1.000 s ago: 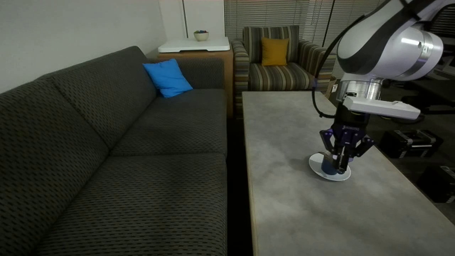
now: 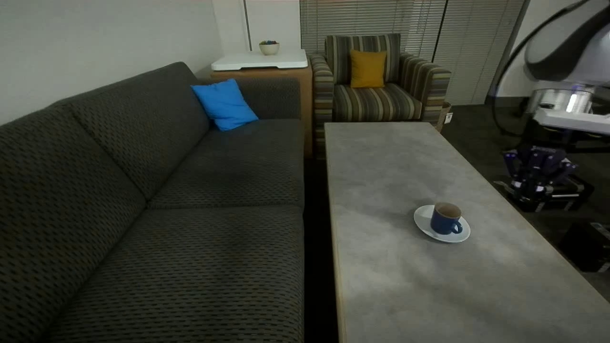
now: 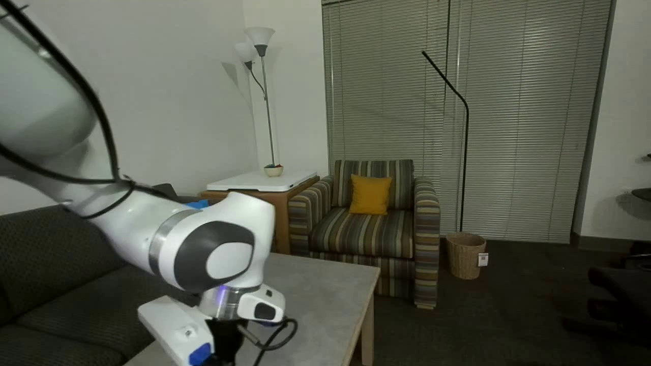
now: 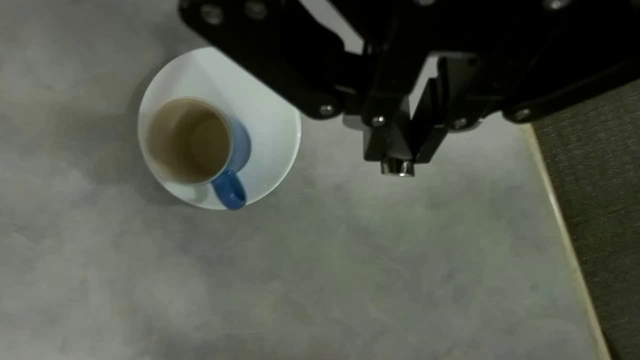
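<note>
A blue mug (image 2: 445, 218) with a brown inside stands upright on a white saucer (image 2: 423, 222) on the grey table. From above, in the wrist view, the mug (image 4: 190, 143) looks empty, and its handle points toward the lower right of the saucer (image 4: 273, 129). My gripper (image 2: 534, 197) hangs beyond the table's right edge in exterior view 1, apart from the mug. In the wrist view its fingertips are close together, shut on a small shiny metal piece (image 4: 397, 167); what the piece belongs to is hidden. The fingertips are out of sight in exterior view 2.
A dark patterned sofa (image 2: 228, 251) runs along the table's left side. At the far end stands a striped armchair (image 2: 374, 102). Black cases (image 2: 592, 246) lie on the floor to the right. Most of the grey table (image 2: 394, 286) is bare.
My gripper has moved right in exterior view 1, from over the mug and saucer to beyond the table's edge. The mug and saucer stay in the same place, now unobstructed.
</note>
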